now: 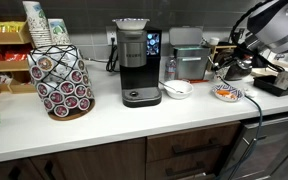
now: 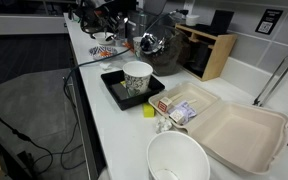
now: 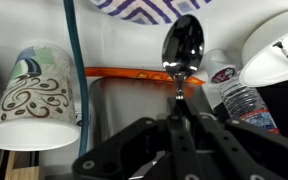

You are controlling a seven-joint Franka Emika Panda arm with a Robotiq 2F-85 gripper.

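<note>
A metal spoon (image 3: 182,48) stands out from my gripper, which is shut on its handle; the spoon's bowl end points away from the fingers. In exterior view 1 the gripper (image 1: 232,64) is small and dark, above the counter near a patterned bowl (image 1: 236,95) with orange bits in it. Part of that patterned bowl (image 3: 134,8) shows at the top of the wrist view. A white bowl (image 3: 275,52) lies to the right there, with a thin handle across it; in exterior view 1 this white bowl (image 1: 177,91) sits beside the coffee machine.
A patterned paper cup (image 3: 34,95), a grey lidded container (image 3: 134,108) and a water bottle (image 3: 236,92) stand close to the gripper. The coffee machine (image 1: 140,68) is further left. A blue-green cable (image 1: 256,125) hangs over the counter edge. The counter's front left is clear.
</note>
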